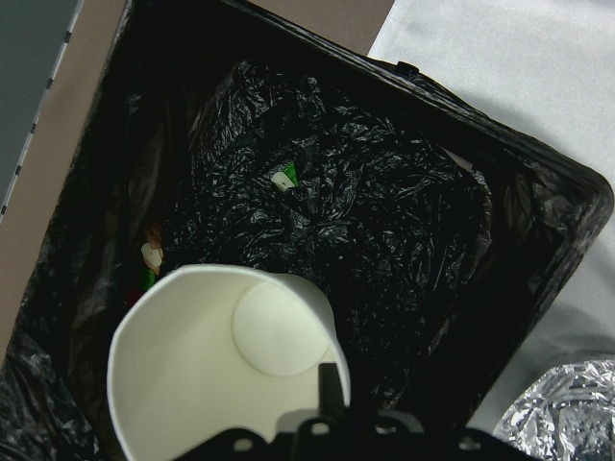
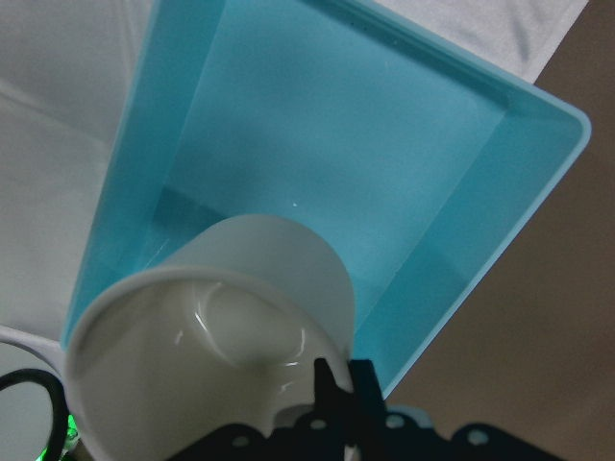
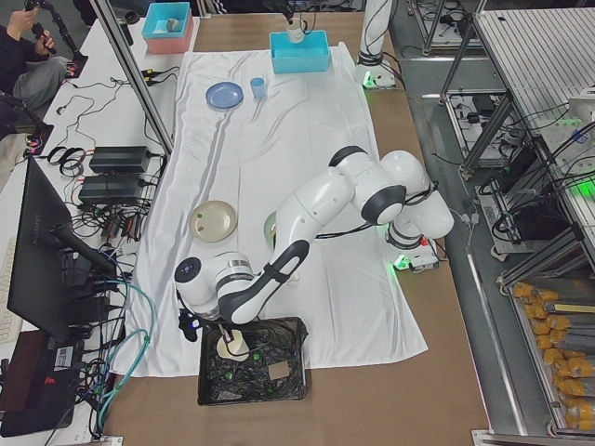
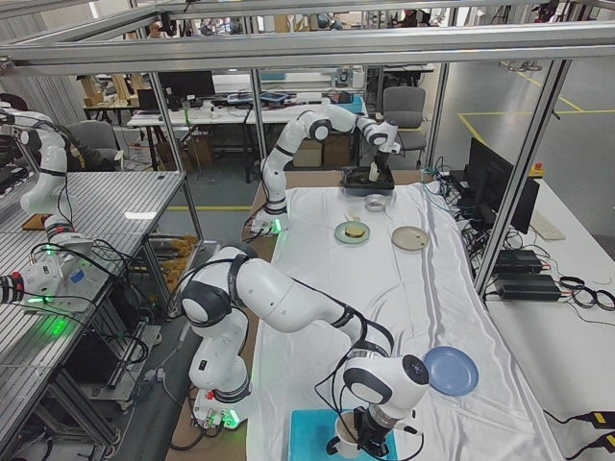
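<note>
A cream paper cup (image 1: 173,355) hangs over the black bag-lined bin (image 3: 251,390), held at its rim by my left gripper, which is shut on it. Its inside is visible and empty. At the far end, my right gripper is shut on the rim of a white cup (image 2: 240,240), which hangs over the light-blue tray (image 2: 384,144); in the camera right view this cup is partly behind the wrist. The bin's liner holds a few small scraps (image 1: 285,178).
A foil bowl (image 1: 567,413) sits beside the bin. On the white cloth are a green plate (image 4: 343,235) with food, a beige plate (image 3: 213,220), a blue plate (image 3: 224,94) and a blue cup (image 3: 258,87). The cloth's middle is mostly clear.
</note>
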